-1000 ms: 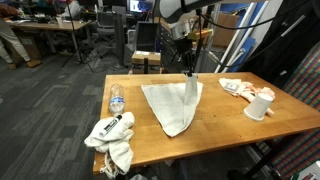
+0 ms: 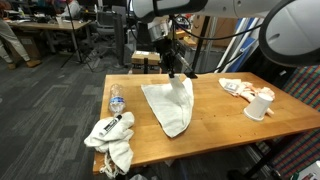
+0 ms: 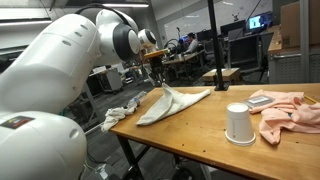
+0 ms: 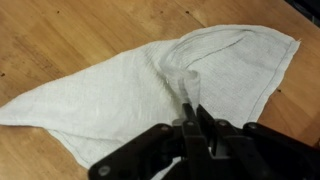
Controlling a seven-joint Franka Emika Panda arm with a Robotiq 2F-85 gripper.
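Observation:
A white cloth (image 2: 173, 113) lies partly spread on the wooden table, and a fold of it rises to my gripper (image 2: 174, 76). In the wrist view the gripper is shut on the cloth (image 4: 110, 95), pinching a gathered ridge near its middle. Much of the cloth still rests on the wood, with one pointed corner to the left and another corner at the upper right. From the other side, the raised part of the cloth (image 3: 168, 101) peaks beneath the gripper (image 3: 161, 84).
A clear bottle (image 2: 117, 101) lies on its side at the table's left edge, near a crumpled white cloth (image 2: 112, 140) with a marker on it. To the right are an upturned white cup (image 3: 239, 124) and pinkish cloth (image 3: 285, 116). Bare table (image 3: 190, 130) lies in front.
My gripper has moved left and slightly lower, and the raised fold of cloth has come left with it. The bottle, cup and other cloths stay put.

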